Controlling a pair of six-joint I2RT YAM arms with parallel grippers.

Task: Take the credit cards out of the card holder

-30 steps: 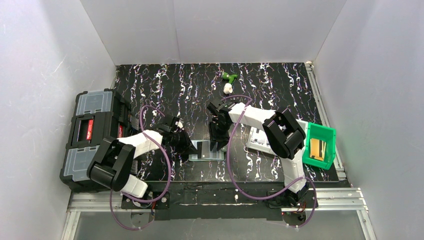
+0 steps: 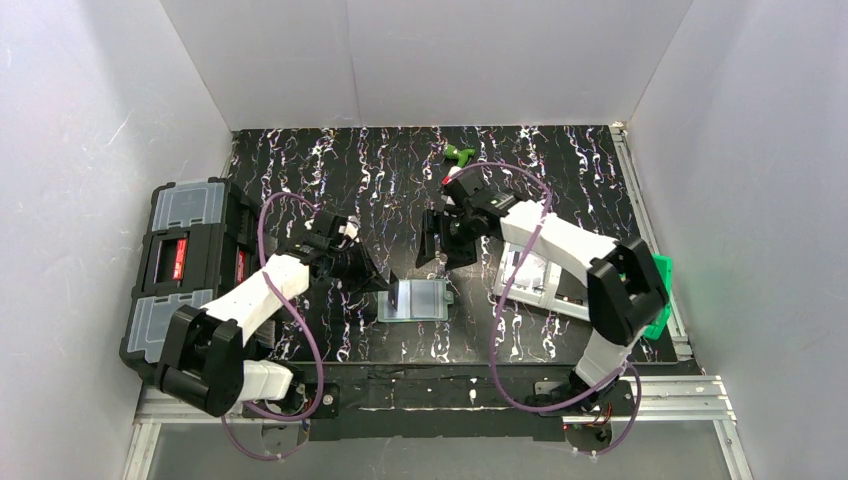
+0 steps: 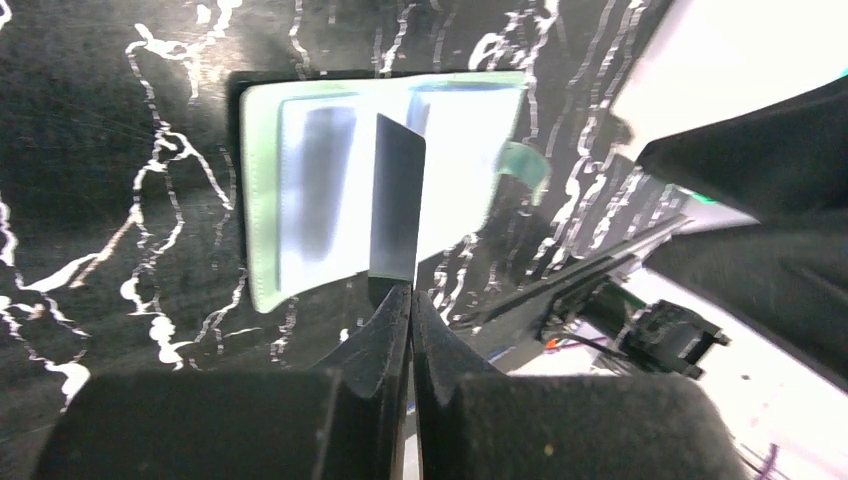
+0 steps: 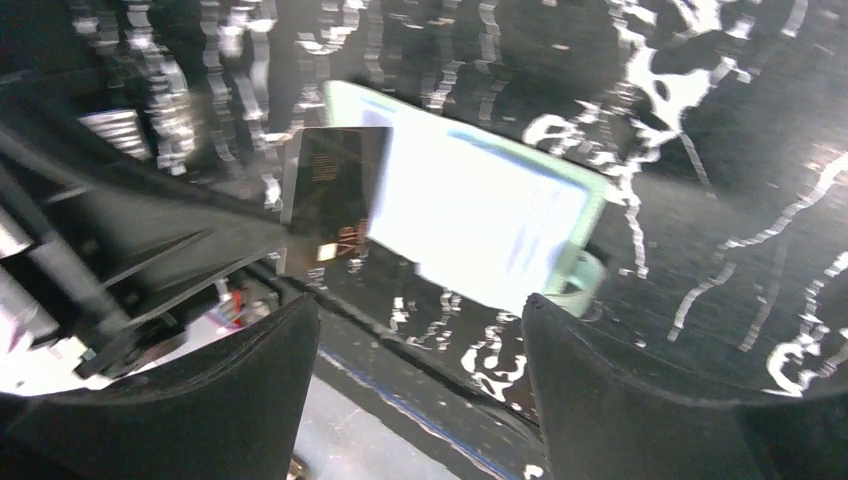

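Note:
The card holder, pale with a light green edge, lies open on the black marbled table. Its clear sleeves show in the left wrist view, and a small green tab sticks out at one side. A dark card stands tilted over the holder, its lower end between the fingertips of my left gripper, which is shut on it. The right wrist view shows the card's dark face with a small gold mark. My right gripper hangs open above the holder, nothing between its fingers.
A black toolbox stands at the far left. To the right are a white tray and a green basket, partly hidden by the right arm. A green object lies at the back.
My right gripper has drawn back from the holder, and its arm has swung right, now covering much of the green basket. My left gripper has shifted slightly left and the card is now raised.

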